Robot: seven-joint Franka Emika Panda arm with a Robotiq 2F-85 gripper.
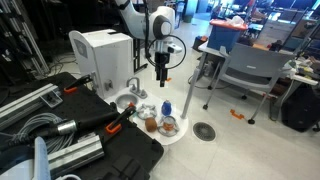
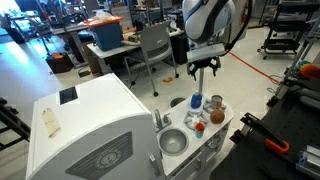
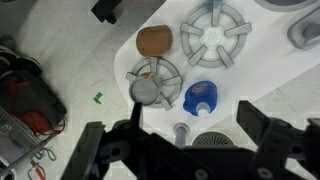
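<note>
My gripper hangs in the air above the white counter, open, with its two dark fingers [image 3: 264, 132] wide apart. Nothing is held between them. Below, a blue bottle [image 3: 200, 97] with a pale top stands on the counter, seen between the fingers in the wrist view. To its left is a metal can [image 3: 145, 89] on a burner grate. A brown round object [image 3: 154, 41] lies farther up beside a second grate [image 3: 215, 33]. In exterior view 1 the gripper [image 1: 161, 72] is well above the blue bottle [image 1: 166, 107].
A sink [image 2: 174, 141] with a faucet is set into the counter, and a red object [image 2: 199, 130] sits near it. A dark table [image 1: 120, 155] borders the counter. A grey chair [image 1: 247, 70] stands beyond, with open floor around a drain [image 1: 204, 131].
</note>
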